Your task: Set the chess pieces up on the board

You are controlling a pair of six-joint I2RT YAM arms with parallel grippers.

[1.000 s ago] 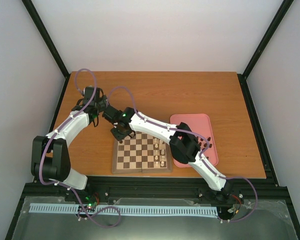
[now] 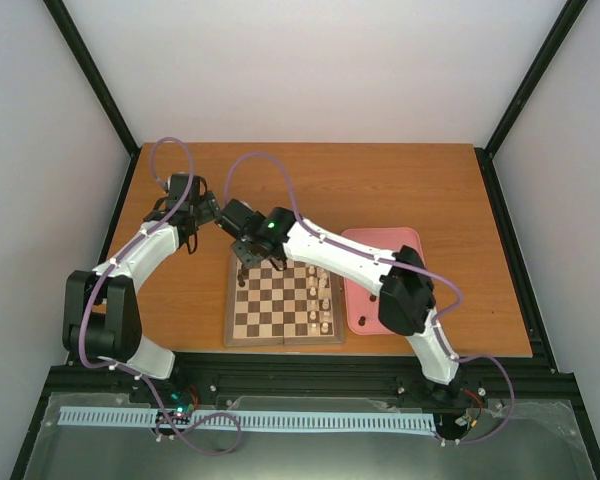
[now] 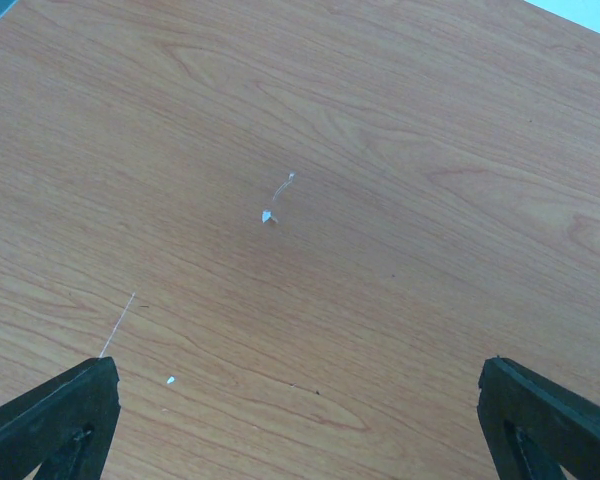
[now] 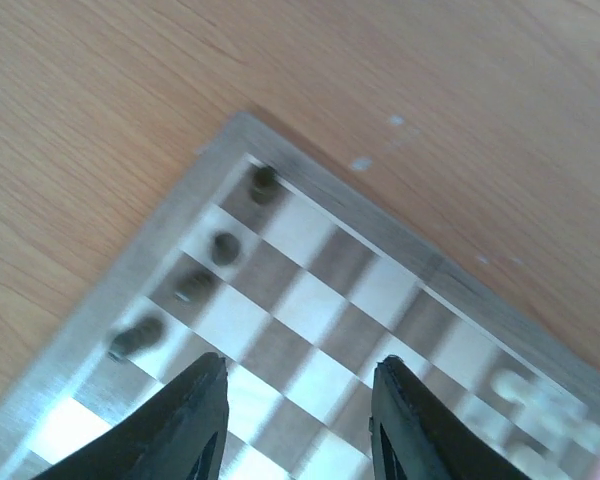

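Observation:
The chessboard (image 2: 283, 341) lies near the table's front, light pieces (image 2: 325, 327) standing on its right side. In the right wrist view, dark pieces line the left edge: one in the corner square (image 4: 265, 184), a second (image 4: 225, 248), a third (image 4: 195, 286), and a blurred dark shape (image 4: 137, 337) farther along that could be one piece or two. Above the board my right gripper is open only part way, with nothing between its fingers. My left gripper hangs open over bare wood, off the board.
A pink tray (image 2: 400, 236) right of the board holds dark pieces (image 2: 362, 321), partly hidden by the right arm. The back and right of the table are otherwise clear. Both grippers are close together near the board's back left corner.
My right gripper has spread wider and risen away from the third dark piece, which stays on the board. The left arm has barely moved.

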